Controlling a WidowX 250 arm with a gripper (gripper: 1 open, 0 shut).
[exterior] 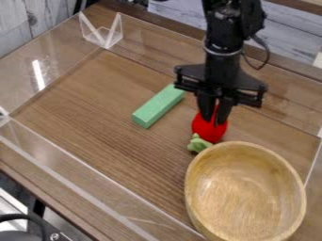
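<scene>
My black gripper (217, 105) hangs low over a red object (208, 129), its fingertips at that object's top and hiding part of it; whether they grip it I cannot tell. A small green piece (201, 144) lies just below the red object. A light green bar (158, 106) lies to the left of the gripper.
A large tan bowl (246, 198) fills the lower right. A clear plastic item (101, 31) stands at the back left. The wooden table (88, 141) is clear on the left. A black cable lies at the lower left edge.
</scene>
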